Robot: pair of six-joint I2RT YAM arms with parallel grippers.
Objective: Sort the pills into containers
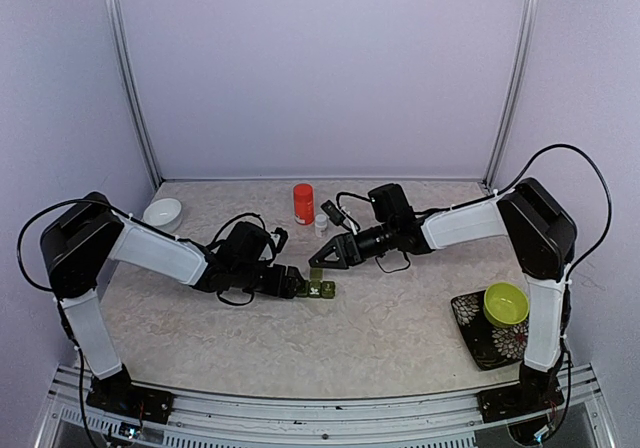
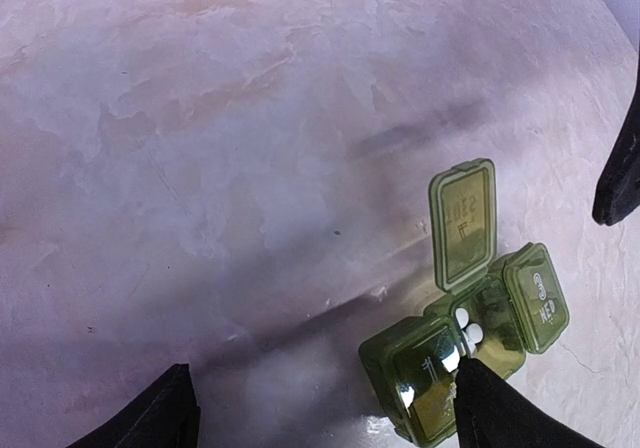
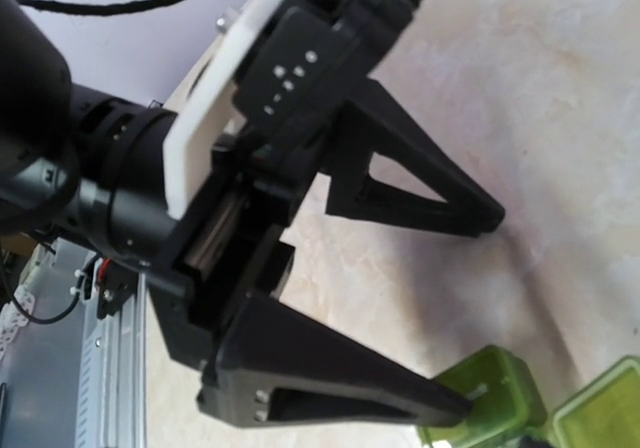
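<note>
A green three-compartment pill box (image 1: 316, 289) (image 2: 410, 368) sits mid-table. Its middle lid (image 2: 462, 223) stands up, and white pills (image 2: 473, 334) show in that compartment; the end lids are down. My left gripper (image 1: 292, 282) is low at the box's left end, fingers apart, one beside the nearest compartment. My right gripper (image 1: 330, 253) hangs over the box with fingers spread and nothing visible between them.
A red canister (image 1: 303, 204) and a small white bottle (image 1: 321, 226) stand behind the box. A white bowl (image 1: 162, 214) is at back left. A black tray (image 1: 479, 342) with a green bowl (image 1: 505, 304) lies at right. The front table is clear.
</note>
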